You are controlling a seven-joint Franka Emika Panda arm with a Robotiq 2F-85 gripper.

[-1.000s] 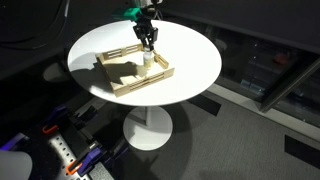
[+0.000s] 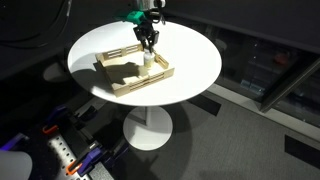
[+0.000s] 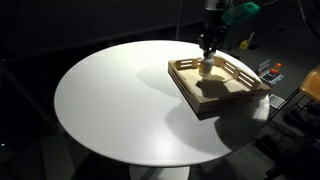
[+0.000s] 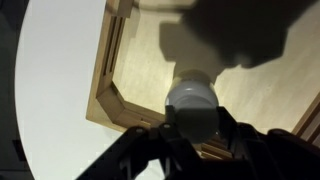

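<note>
A pale, whitish bottle-like object (image 3: 206,66) stands upright in a shallow wooden tray (image 3: 210,104) on the round white table. My gripper (image 2: 149,48) comes down over it from above and is shut on its top. Seen from the wrist, the round light end of the object (image 4: 192,97) lies between the dark fingers. Its lower part is hidden in that view. Whether its base touches the tray floor, I cannot tell.
Low slatted walls surround the tray floor, which is otherwise bare. Wide free room remains on the white table (image 3: 110,90) beside the tray. An orange chair (image 3: 290,105) is near the table's edge.
</note>
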